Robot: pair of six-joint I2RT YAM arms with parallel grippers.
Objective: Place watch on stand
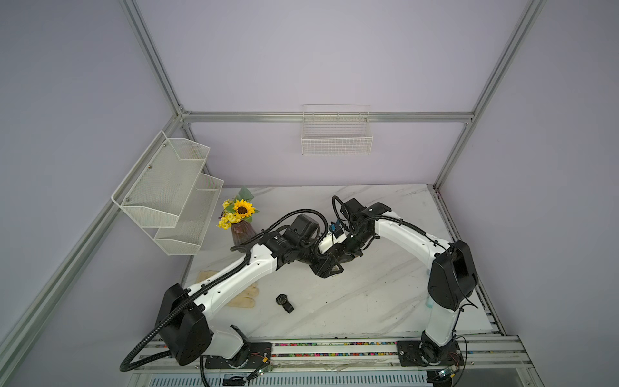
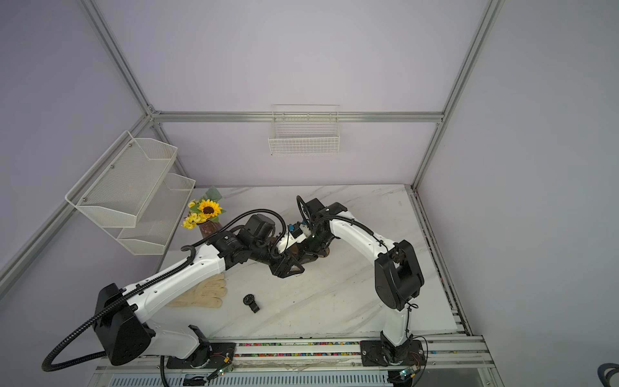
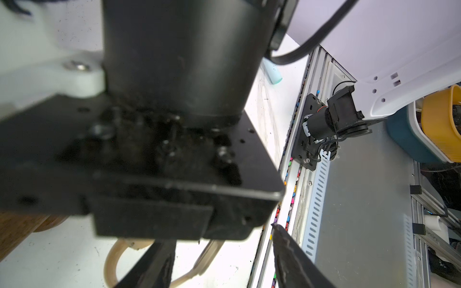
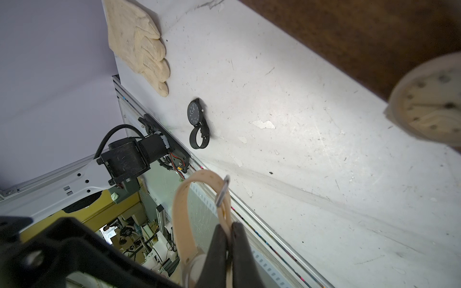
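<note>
A beige-strapped watch [image 4: 181, 211] is in my right gripper, which is shut on its strap; the loop and a metal buckle stick out beyond the fingertips. My left gripper is part open. Past its fingers [image 3: 156, 264], the curved beige strap [image 3: 111, 264] shows below a black plate, and I see nothing clearly clasped. The brown wooden stand [image 4: 345, 38] lies beyond, with a cream dial with dark hands [image 4: 434, 98] at its edge. In the top left view, the crossed grippers hide the beige watch and most of the stand.
A black watch [image 1: 283, 303] lies on the table's front left, near tan gloves [image 2: 203, 293]. A flower vase [image 1: 242, 232] stands at the back left. The arms nearly touch at the centre; the marble table [image 1: 387, 296] is clear at front right.
</note>
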